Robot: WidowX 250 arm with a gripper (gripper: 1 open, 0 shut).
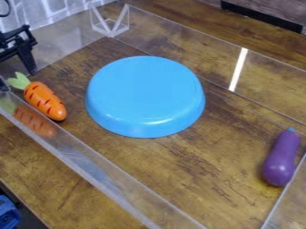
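An orange toy carrot [46, 100] with pale green top lies at the left, beside a blue upturned round dish [146, 94] in the middle. A purple toy eggplant [281, 159] lies at the right. The dark gripper [20, 58] is partly in view at the left edge, above the carrot's top; its fingers are too small and cut off to tell open from shut.
Clear plastic walls [114, 179] surround the wooden surface [216, 134]. Bare wood lies between the dish and the eggplant and at the back. A small blue object sits at the lower left corner.
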